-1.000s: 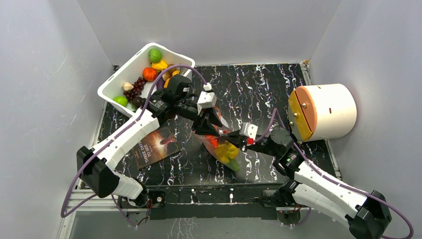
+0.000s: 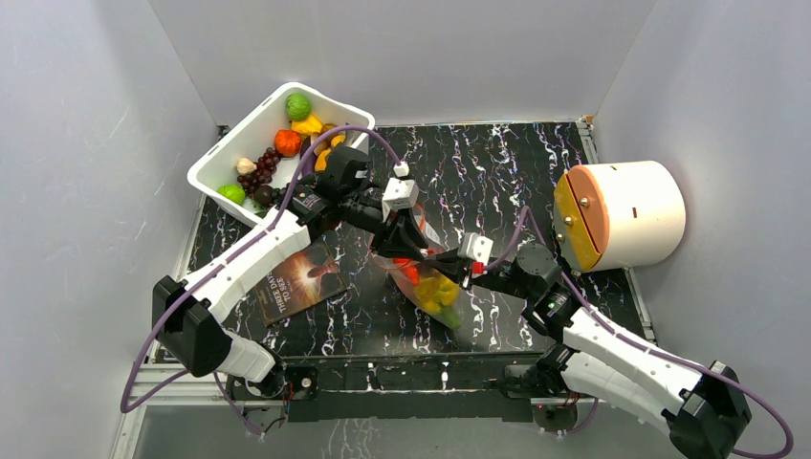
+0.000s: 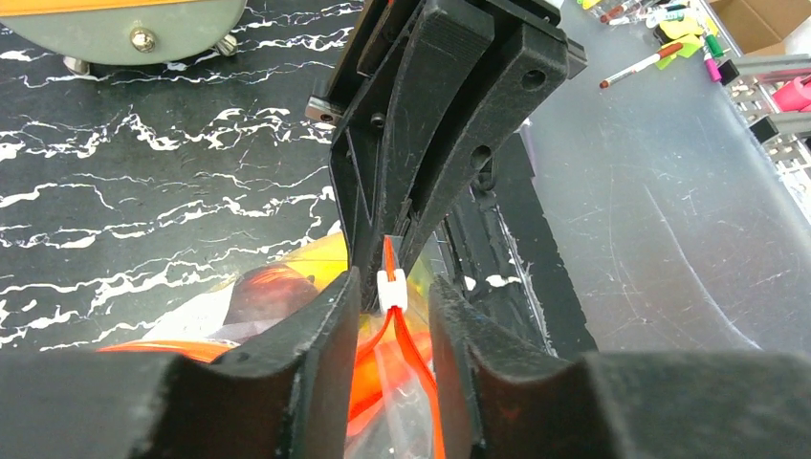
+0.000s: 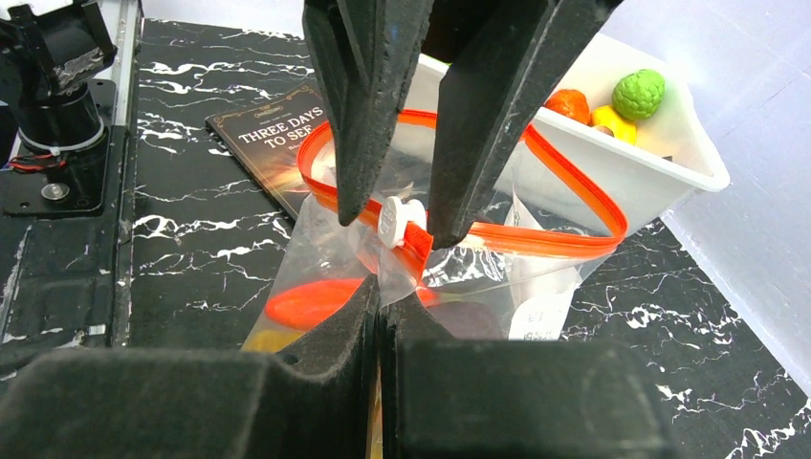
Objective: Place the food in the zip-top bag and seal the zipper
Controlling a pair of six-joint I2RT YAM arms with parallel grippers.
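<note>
The clear zip bag (image 2: pixel 442 308) lies in the middle of the table with red, yellow and green food inside. Its orange zipper band (image 4: pixel 571 179) spreads into an open loop, and a white slider (image 4: pixel 393 222) sits at the near end. My left gripper is partly open, its fingers (image 4: pixel 360 115) on either side of the slider, with a gap showing on one side. Just below the slider, my right gripper is shut on the bag's clear film at that end. From the top, both gripper tips crowd together over the bag's mouth.
A white bin (image 2: pixel 212 182) of toy produce stands at the back left. The dark book (image 2: pixel 299 282) lies left of the bag. On the right is a cream and orange drum-shaped box (image 2: pixel 636 215). The back middle of the table is clear.
The left arm has shifted very slightly to the right, its gripper tip coming closer to the right gripper's tip. My right arm, the bag and the food look almost unmoved.
</note>
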